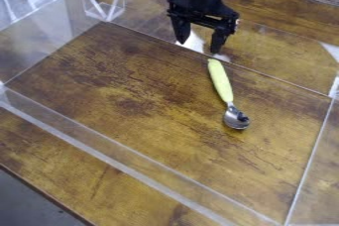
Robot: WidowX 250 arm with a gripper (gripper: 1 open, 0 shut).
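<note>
My gripper [201,34] is the black mechanism at the top centre, just beyond the upper end of a spoon, its fingers apart with nothing seen between them. The spoon [220,85] lies on the wooden table, its pale yellow handle towards the gripper and its metal head towards the lower right.
Clear plastic walls [75,144] edge the wooden work area [113,101]. The table is bare to the left of the spoon and below it. A grey surface shows beyond the lower left corner.
</note>
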